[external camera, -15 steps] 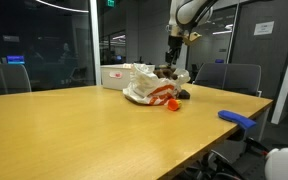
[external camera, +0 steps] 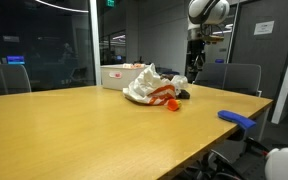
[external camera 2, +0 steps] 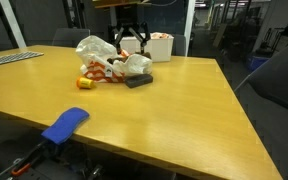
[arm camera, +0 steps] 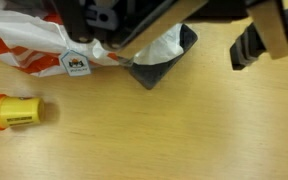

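My gripper [external camera: 194, 74] hangs open above the table beside a crumpled white plastic bag [external camera: 147, 91] with red markings. Nothing shows between its fingers in the wrist view, where the bag [arm camera: 34, 45] fills the upper left. A dark, flat block [external camera 2: 138, 80] lies on the table against the bag's side, partly covered by it in the wrist view. In exterior view 2 the gripper [external camera 2: 132, 45] is over the bag and block. A small yellow tub [arm camera: 16, 112] with an orange lid lies on its side near the bag.
Toward the robot's base, a blue object [external camera 2: 65, 125] lies near the table edge. Behind the bag stands a white box [external camera: 121, 76]. Much of the wooden table [external camera: 64, 130] is bare, and chairs [external camera: 230, 77] stand around it.
A second ago the gripper was low over the bag. It has moved right in exterior view 1. The bag has changed shape, but the tub looks unmoved.
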